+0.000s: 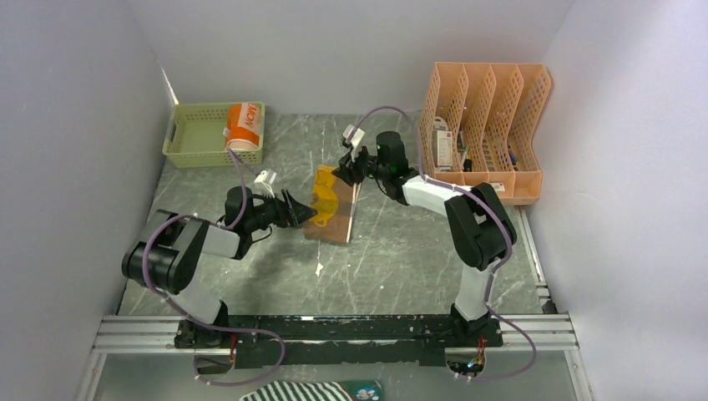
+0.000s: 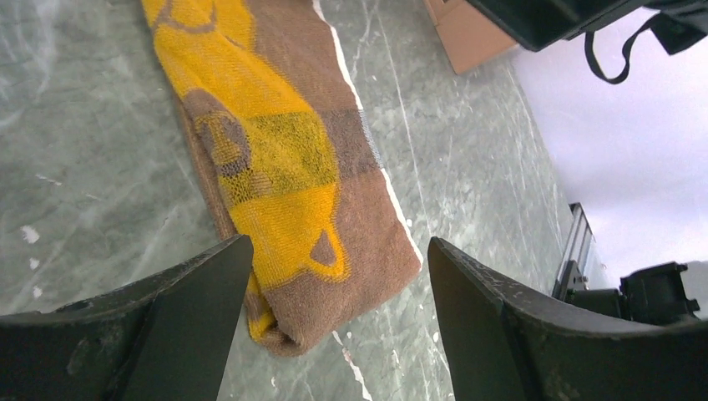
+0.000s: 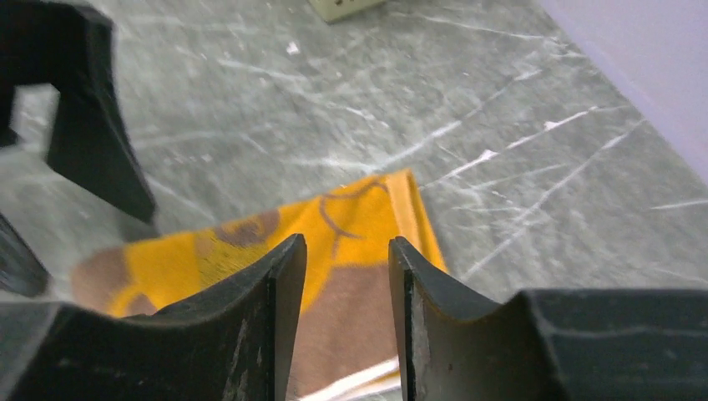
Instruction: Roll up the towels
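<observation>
A folded yellow and brown towel (image 1: 334,217) lies on the marble table, its yellow side bunched along the left in the top view. The left wrist view shows the towel (image 2: 284,184) between and beyond the spread fingers of my left gripper, which is open with nothing held. My right gripper (image 1: 342,175) is over the far end of the towel; in the right wrist view its fingers (image 3: 275,309) are part apart above the towel (image 3: 351,234), with no cloth visibly held.
A green basket (image 1: 188,134) with an orange roll stands back left. A peach divided organizer (image 1: 501,188) with small items stands back right. Walls (image 1: 618,200) bound the sides and back; the table's front and right are clear.
</observation>
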